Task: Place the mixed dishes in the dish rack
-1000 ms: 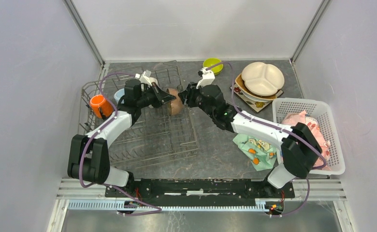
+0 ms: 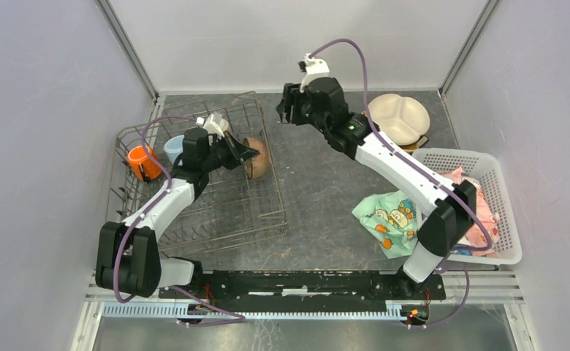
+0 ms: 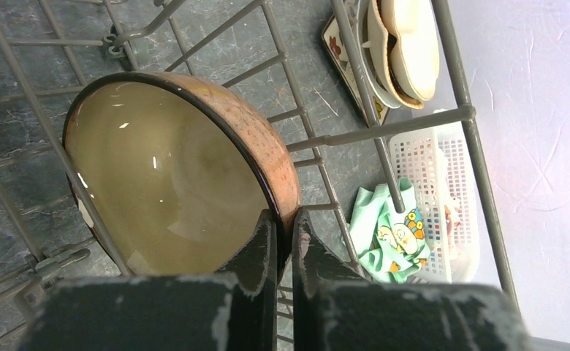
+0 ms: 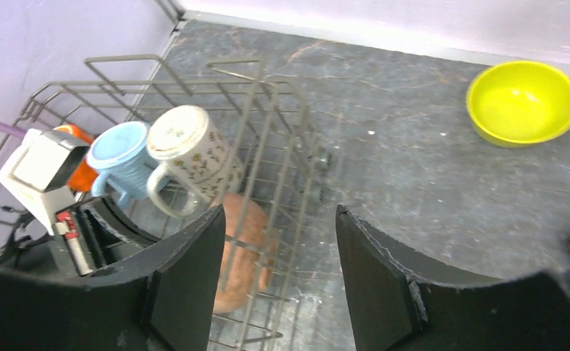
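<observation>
In the dish rack (image 2: 267, 190) on the left, a brown bowl (image 3: 161, 175) stands on edge among the wires. My left gripper is shut on its rim. My right gripper hangs open and empty above the back middle, right of the rack. The rack also holds an orange cup (image 2: 141, 159), a blue cup (image 4: 120, 150) and a white mug (image 4: 183, 139). In the right wrist view a yellow bowl (image 4: 523, 99) sits on the floor at the back.
Stacked plates (image 2: 397, 115) lie at the back right. A white basket (image 2: 507, 227) with pink cloth is on the right, a green cloth (image 2: 381, 223) beside it. The centre floor is clear.
The rack shifted slightly left with my left arm and the bowl since a second ago. My right gripper has moved away from the rack, up and toward the back.
</observation>
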